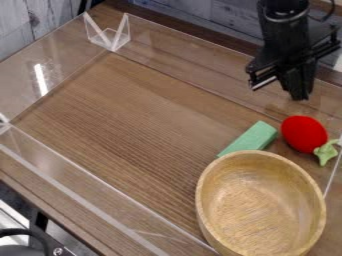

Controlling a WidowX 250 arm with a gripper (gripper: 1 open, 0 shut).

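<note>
The black gripper (291, 78) hangs at the upper right, shut, with nothing visible between its fingers. Below it lie a red oval object (303, 130) with a small green piece (326, 149) beside it, and a green rectangular block (247, 140). A large light wooden bowl (261, 205) sits at the bottom right, in front of the block.
The wooden table (120, 140) is clear across the middle and left. A clear wire-like or plastic holder (107, 32) stands at the upper left. The table's edge runs along the left.
</note>
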